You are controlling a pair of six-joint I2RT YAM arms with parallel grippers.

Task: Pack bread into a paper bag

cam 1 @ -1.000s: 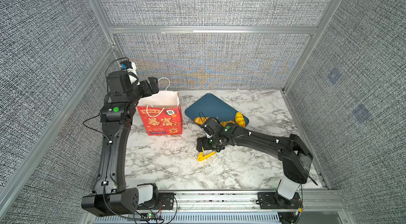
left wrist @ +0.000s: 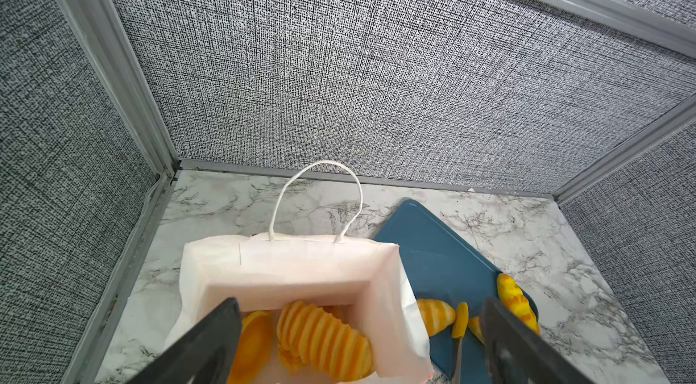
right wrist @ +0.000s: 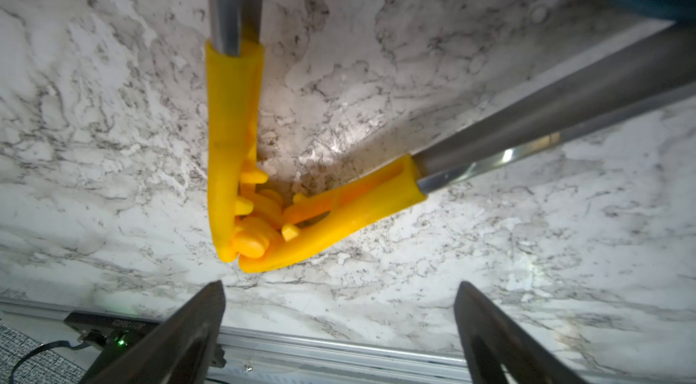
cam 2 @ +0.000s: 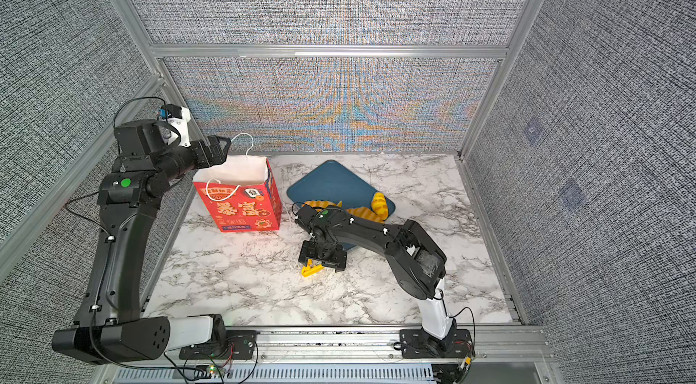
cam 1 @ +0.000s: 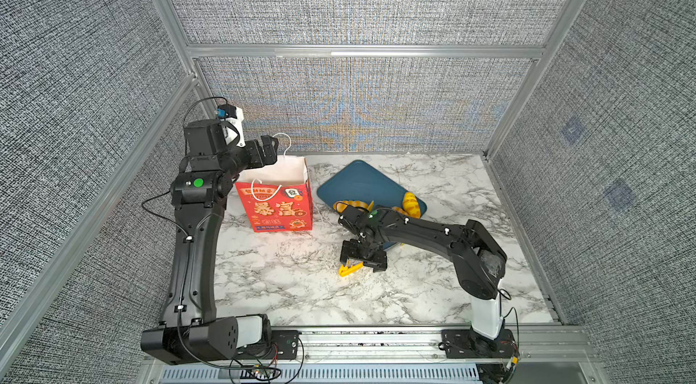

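Observation:
The red paper bag (cam 1: 279,210) stands upright, its mouth open. In the left wrist view, striped bread (left wrist: 322,340) and a smooth piece (left wrist: 253,344) lie inside it. My left gripper (cam 1: 269,150) hangs above the bag's back part, open and empty. More bread (cam 1: 411,204) rests on the blue tray (cam 1: 366,179). Tongs with yellow ends (right wrist: 311,232) and dark metal arms lie spread on the table. Over them my right gripper stands open, with nothing held; its fingers (right wrist: 181,329) show at the bottom of its view.
A looped white handle (left wrist: 319,164) rises from the bag's far rim; another hangs over its front. The marble table (cam 1: 268,282) is bare in front of the bag and along the right side. My right arm covers part of the tray.
My right gripper has moved slightly toward the table's front, over the tongs, while its elbow has swung left. My left gripper has shifted slightly right above the bag.

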